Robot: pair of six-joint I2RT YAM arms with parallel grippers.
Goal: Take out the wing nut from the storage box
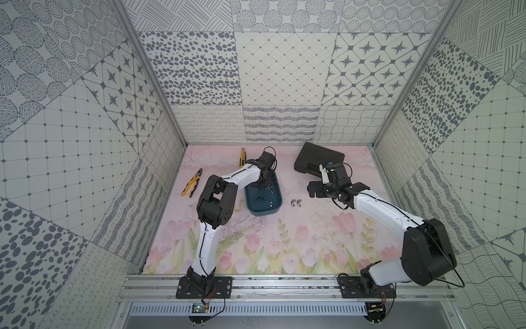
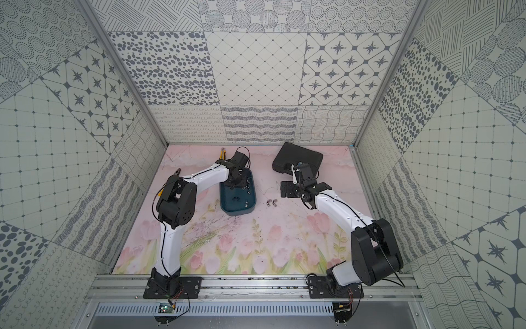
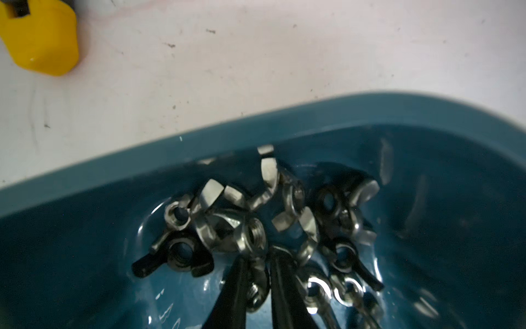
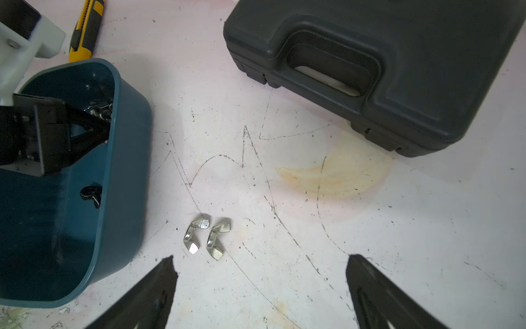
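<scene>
The blue storage box (image 1: 264, 211) holds a cluster of silver and black wing nuts (image 3: 253, 235) at its far end. Inside it, my left gripper points down into the cluster, its dark fingers (image 3: 233, 296) a narrow gap apart. A silver wing nut shows at that gap; whether the fingers touch it is unclear. A black wing nut (image 4: 92, 193) lies apart nearer the box's middle. On the table right of the box rest two silver wing nuts (image 4: 217, 241). Above the table to their right, my right gripper is wide open and empty.
A black case (image 4: 378, 60) lies at the back right. Yellow-black pliers (image 1: 191, 183) lie left of the box, and a yellow-black cutter (image 1: 242, 156) is behind it. The box's raised wall (image 4: 128, 181) surrounds the left gripper. The front of the table is clear.
</scene>
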